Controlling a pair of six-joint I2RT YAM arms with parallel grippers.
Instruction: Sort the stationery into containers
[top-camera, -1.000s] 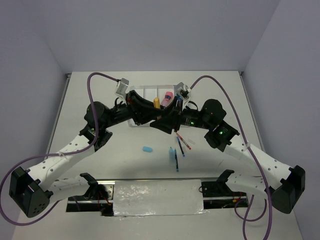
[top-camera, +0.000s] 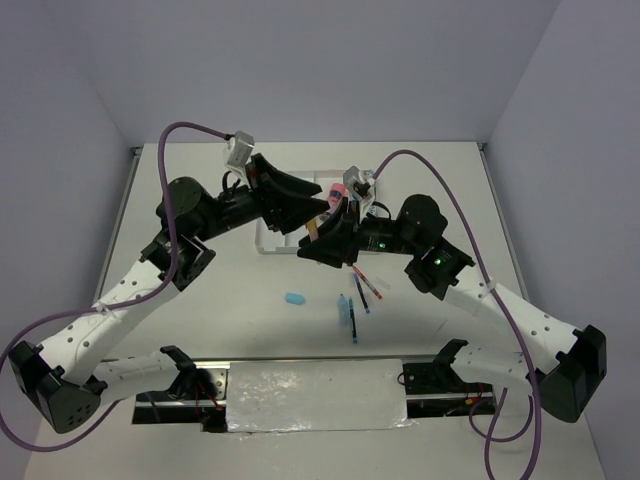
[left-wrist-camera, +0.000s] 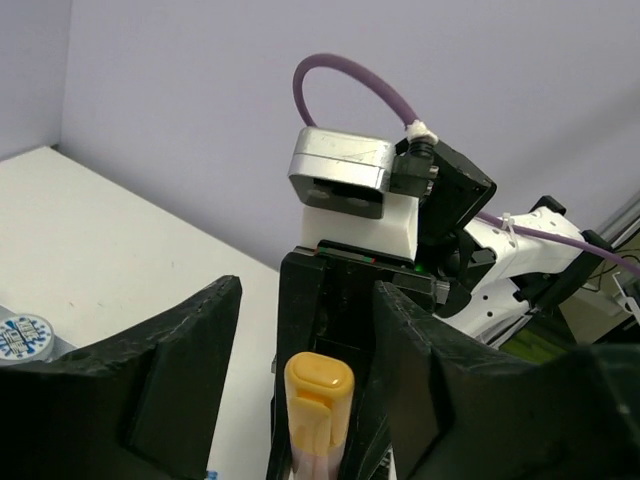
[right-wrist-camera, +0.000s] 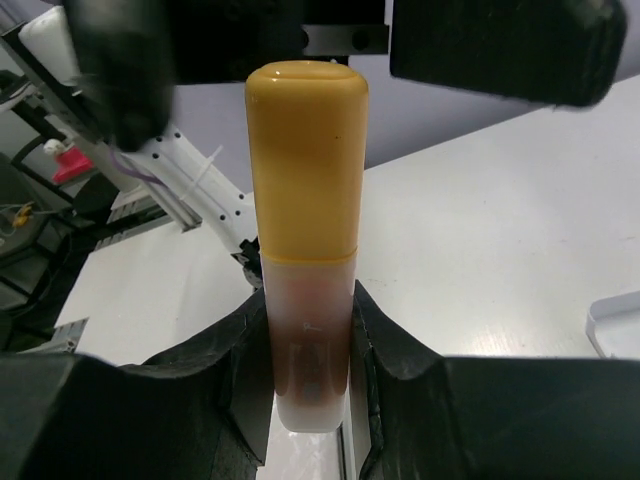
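An orange-capped tube with a clear lower end (right-wrist-camera: 305, 180), like a glue stick or marker, stands upright in my right gripper, which is shut on its lower part. My left gripper is open, with fingers (left-wrist-camera: 195, 370) to either side of the orange cap and apart from it. Both grippers meet over the front of the white divided container (top-camera: 264, 238). A pink item (top-camera: 337, 193) lies in that container. On the table are a blue block (top-camera: 295, 298), a red pen (top-camera: 368, 283) and dark blue pens (top-camera: 352, 322).
The two arms cross close together above the container, hiding much of it. A round patterned lid (left-wrist-camera: 25, 338) shows at the left wrist view's edge. The table is bare at its left and right sides.
My left gripper has risen toward the back and opened away from the tube. The tube's orange cap now shows lower between the grippers. The right arm has shifted only slightly.
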